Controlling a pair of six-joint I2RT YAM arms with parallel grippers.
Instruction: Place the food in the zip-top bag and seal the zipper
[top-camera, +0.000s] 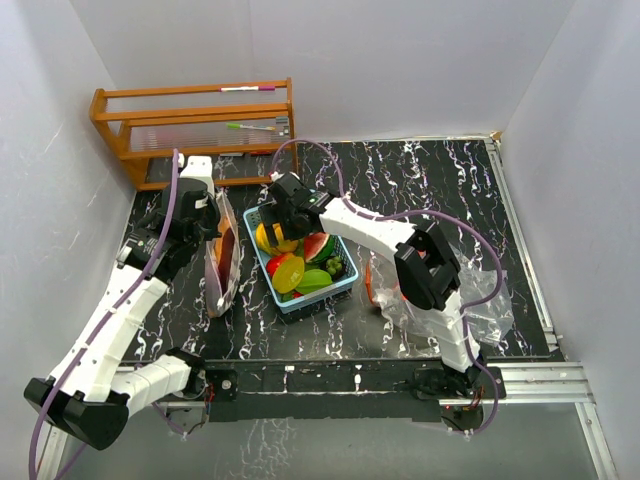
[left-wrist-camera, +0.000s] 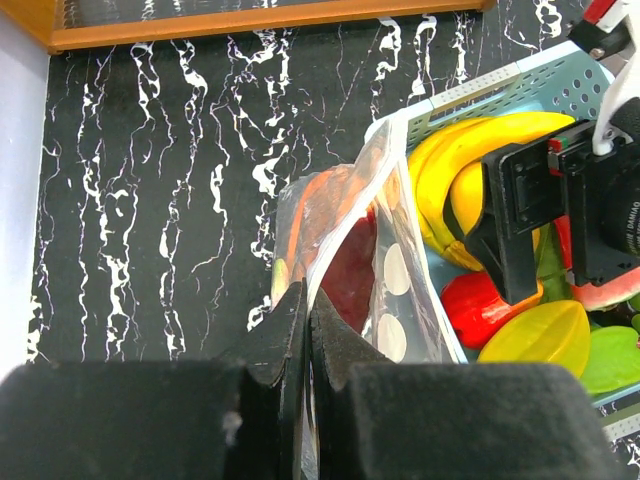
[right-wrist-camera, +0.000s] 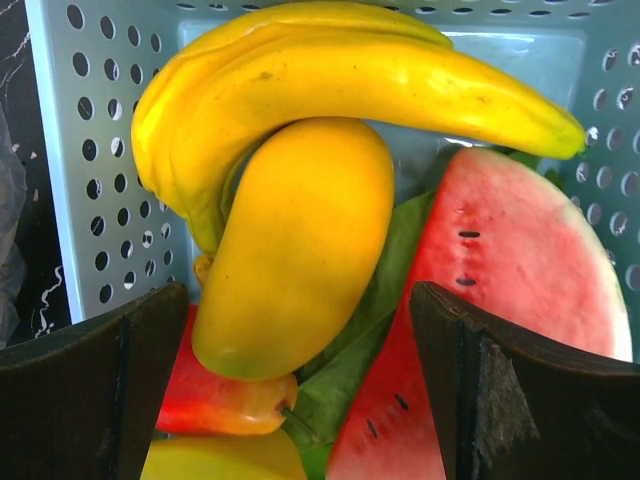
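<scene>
The clear zip top bag (top-camera: 213, 285) stands upright left of the basket, its mouth parted, with red and orange food (left-wrist-camera: 352, 262) inside. My left gripper is shut on the bag's thin rim. In the blue basket (top-camera: 258, 262) are bananas (right-wrist-camera: 350, 80), a yellow mango (right-wrist-camera: 300, 240), a watermelon slice (right-wrist-camera: 500, 250), a red pepper (right-wrist-camera: 225, 395) and a starfruit (left-wrist-camera: 545, 340). Above them my right gripper is open, its fingers (right-wrist-camera: 470, 370) on either side of the mango's lower end. Contact with the mango cannot be made out.
More clear plastic bags (top-camera: 425, 310) with orange zippers lie to the right of the basket. A wooden rack (top-camera: 200, 118) holding pens stands at the back left. Dark marble table (top-camera: 400, 165) is bare behind the right arm.
</scene>
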